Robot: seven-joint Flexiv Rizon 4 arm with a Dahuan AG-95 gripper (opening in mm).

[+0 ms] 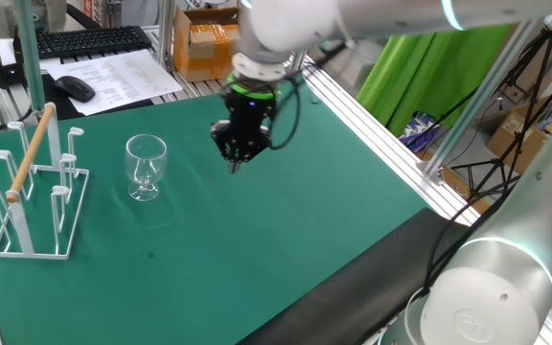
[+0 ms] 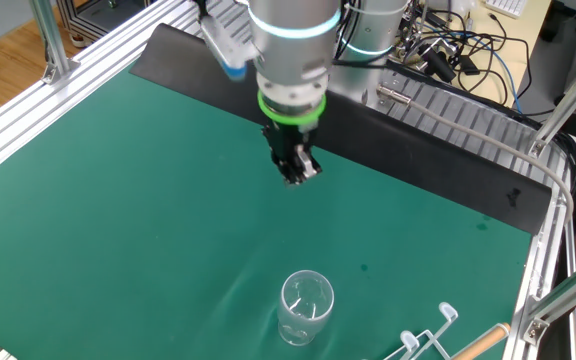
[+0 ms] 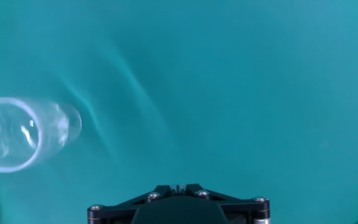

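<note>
A clear stemmed glass point(image 1: 146, 165) stands upright on the green mat, empty. In exterior view 2 the same glass point(image 2: 306, 306) is near the bottom edge, and the wrist view has the glass point(image 3: 27, 134) at its left side, partly cut off. My gripper point(image 1: 235, 165) hangs above the mat, to the right of the glass and apart from it. Its fingertips point(image 3: 164, 190) come together at the bottom of the wrist view, with nothing visible between them. A white rack point(image 1: 34, 255) with a wooden handle stands left of the glass.
The green mat point(image 1: 247, 259) is bare in the middle and to the right. Behind it lie papers point(image 1: 113, 81), a mouse point(image 1: 75, 88) and a cardboard box point(image 1: 209, 48). A black strip point(image 1: 372, 278) runs along the robot's side of the mat.
</note>
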